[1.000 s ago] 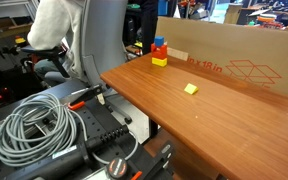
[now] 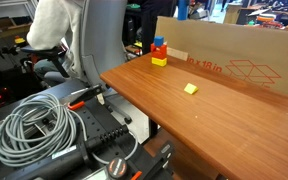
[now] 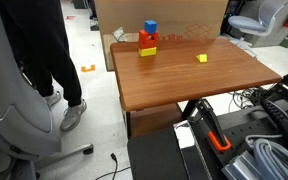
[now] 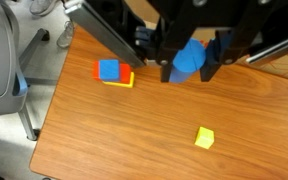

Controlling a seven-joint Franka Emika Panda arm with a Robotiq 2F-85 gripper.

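Observation:
In the wrist view, my gripper is shut on a blue object, which sits between the dark fingers and hides part of them. A blue piece shows at the top edge of exterior view 1, high above the table. Below stands a stack on the wooden table: a yellow block at the bottom, red in the middle, and a blue block on top. Apart from it, a single yellow block lies on the bare wood. The held object hangs clear of both.
A cardboard panel rises along the table's far side. The wooden table is otherwise clear. Coiled grey cable and dark equipment lie off the table in the foreground. A person stands to the left of the table in exterior view 2.
The blue piece has come into view at the top edge of exterior view 1. The stack and the loose yellow block have not moved.

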